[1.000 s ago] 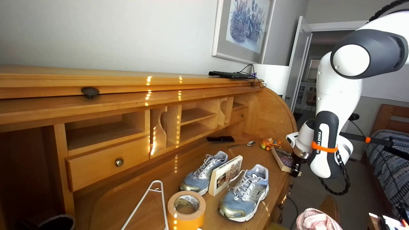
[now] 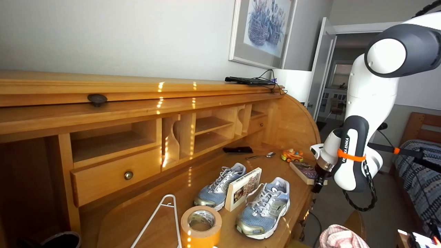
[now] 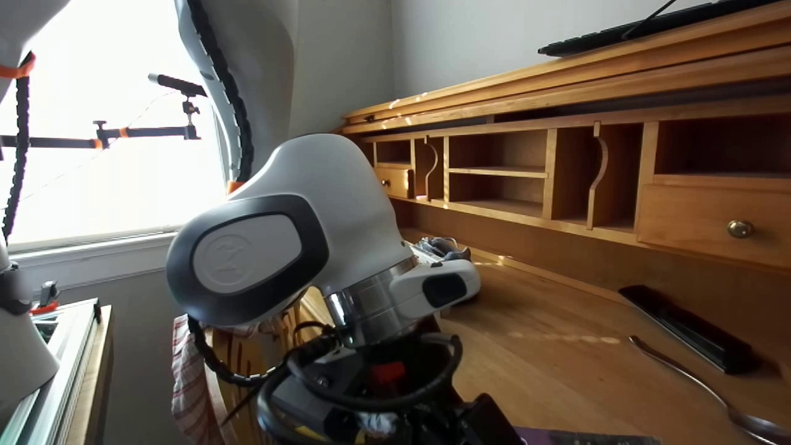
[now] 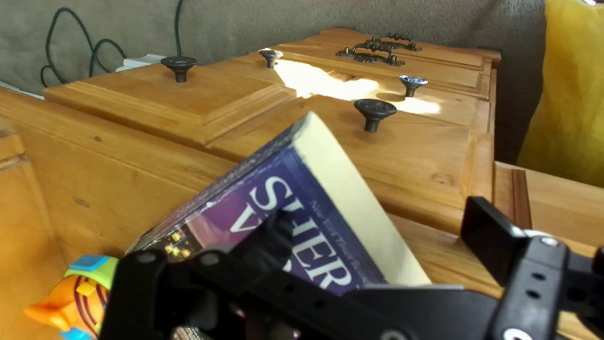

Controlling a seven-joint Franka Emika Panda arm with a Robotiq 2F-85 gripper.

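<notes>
A thick paperback book (image 4: pixel 339 226) with a purple cover lies at the desk's right end, its pale page edge facing up and right in the wrist view. The same book (image 2: pixel 304 171) is partly hidden behind my gripper (image 2: pixel 318 186) in exterior view 1. In the wrist view my gripper stands open, one dark finger across the cover and the other off to the right, beyond the page edge. Whether either finger touches the book I cannot tell. Only a purple strip of the book (image 3: pixel 586 437) shows in exterior view 2.
An orange toy (image 2: pixel 291 155) sits close behind the book, with a spoon (image 2: pixel 261 156) and a black case (image 2: pixel 237 150) farther left. Two shoes (image 2: pixel 264 210), a small standing book (image 2: pixel 244 188) and a tape roll (image 2: pixel 201 227) occupy the desk's middle. Drawer knobs (image 4: pixel 374 110) project below the desk edge.
The arm has shifted slightly to the right in exterior view 1. The book has turned or slid a little, its visible left end now farther left. The shoes and other desk items are unmoved.
</notes>
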